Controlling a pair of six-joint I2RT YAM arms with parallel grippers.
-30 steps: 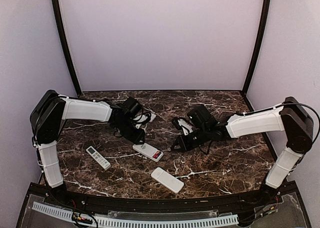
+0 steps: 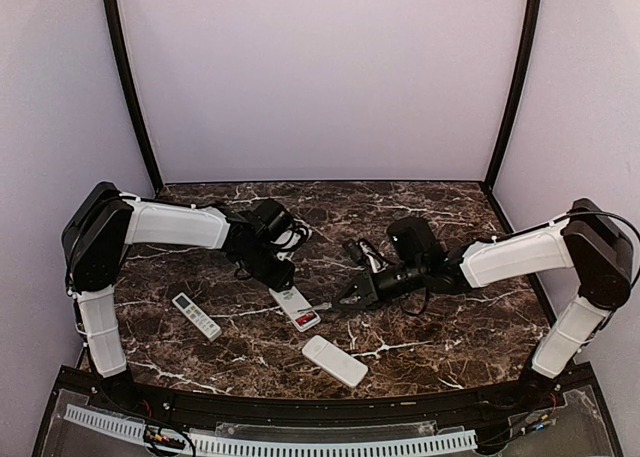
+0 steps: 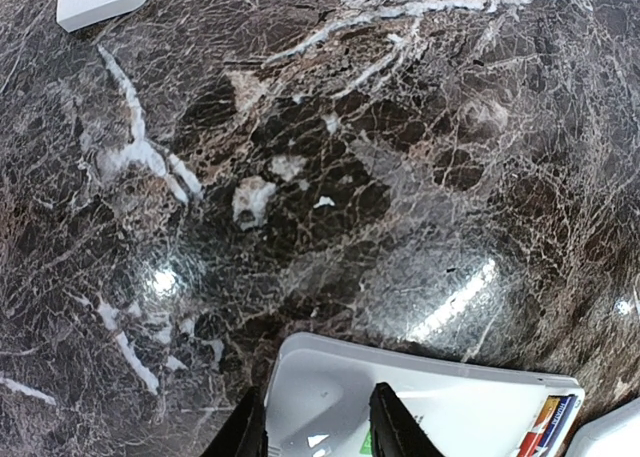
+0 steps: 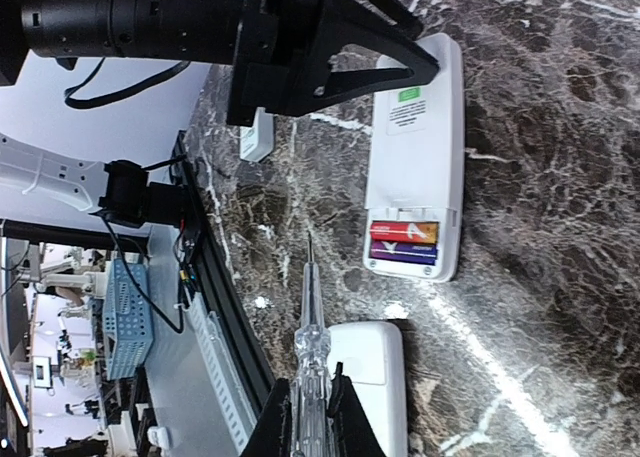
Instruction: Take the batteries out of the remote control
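Note:
The white remote [image 2: 290, 299] [image 4: 415, 147] lies back-up with its compartment open, showing a red battery [image 4: 402, 230] and a purple battery [image 4: 402, 252]. My left gripper [image 2: 285, 280] is shut on the remote's upper end. My right gripper [image 2: 355, 299] is shut on a slim screwdriver [image 4: 310, 337] with a clear handle, its tip pointing at the compartment end, over the remote in the top view; whether it touches cannot be told.
A second remote [image 2: 195, 315] lies at the left, buttons up. A third white remote, back-up with its compartment closed [image 2: 333, 360], lies in front of the open remote. The back and right of the marble table are clear.
The held remote has turned, its compartment end swinging toward the front. My left gripper moved slightly forward with it; the right gripper and screwdriver moved slightly forward too.

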